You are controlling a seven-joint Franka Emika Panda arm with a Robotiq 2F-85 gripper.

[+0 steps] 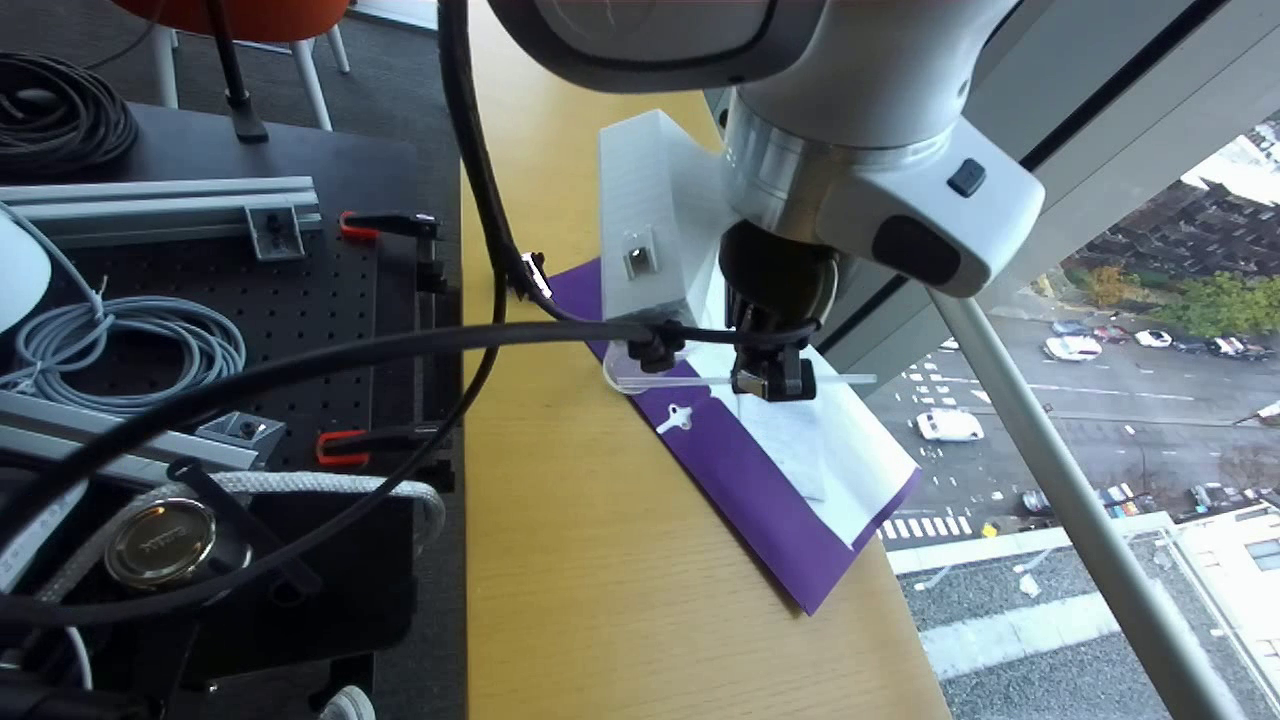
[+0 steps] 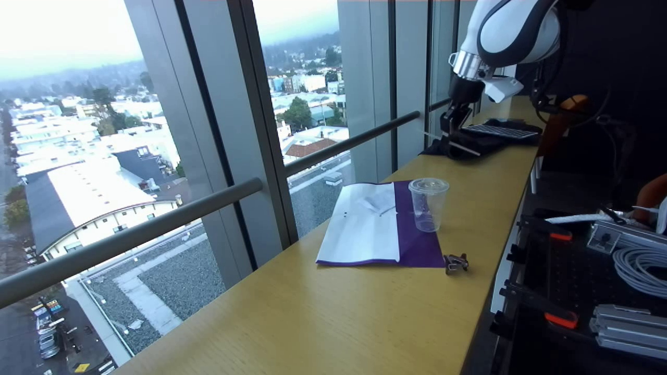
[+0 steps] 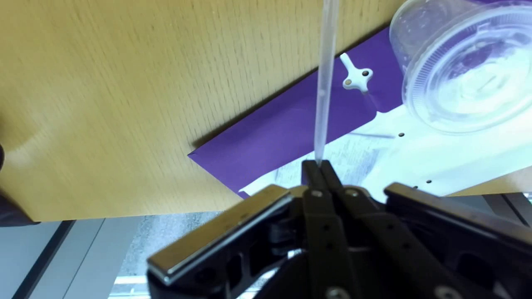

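A clear straw (image 3: 324, 84) is pinched between the fingertips of my gripper, which is shut on it. In exterior view 1 the straw (image 1: 684, 380) lies level across the gripper (image 1: 774, 384), sticking out on both sides above the table. A clear lidded plastic cup (image 3: 466, 64) stands upright on the purple folder (image 2: 420, 250), to the right in the wrist view. In exterior view 2 the cup (image 2: 428, 203) is apart from my arm. Most of the cup is hidden behind the gripper's housing in exterior view 1.
A small white key-shaped piece (image 3: 357, 75) and white paper (image 2: 362, 231) lie on the folder. A metal clip-like item (image 2: 456, 263) sits near its corner. A window rail (image 1: 1080, 492) borders the table (image 1: 576, 576); its near part is bare.
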